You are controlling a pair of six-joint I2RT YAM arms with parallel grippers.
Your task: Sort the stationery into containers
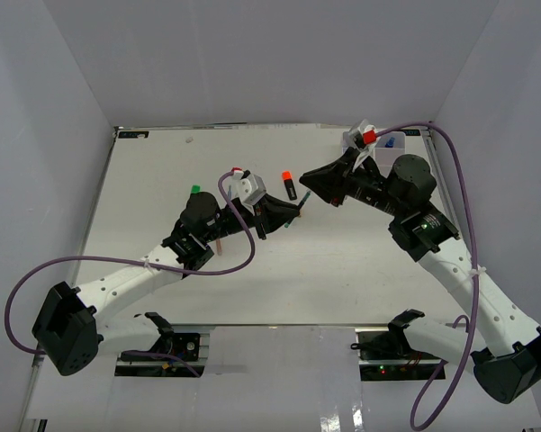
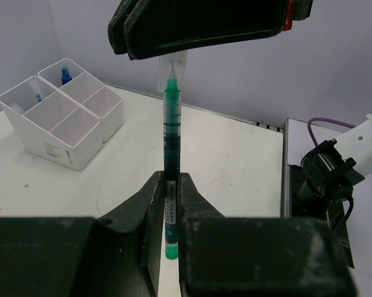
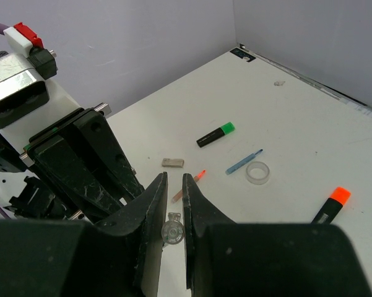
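My left gripper is shut on an upright teal-green pen (image 2: 171,142), whose tip points up toward the black fingers of my right gripper (image 1: 311,180) just above. In the right wrist view my right gripper looks shut, with a small translucent end piece (image 3: 172,231) between its fingers. On the table lie a green highlighter (image 3: 215,135), an orange highlighter (image 3: 331,205), a blue pen (image 3: 243,162) and a pale red pen (image 3: 189,185). A white compartment container (image 2: 77,142) holds a few blue items.
A clear tape ring (image 3: 258,180) and a small grey block (image 3: 173,163) also lie on the white table (image 1: 252,297). The front of the table is clear; grey walls enclose the sides and back.
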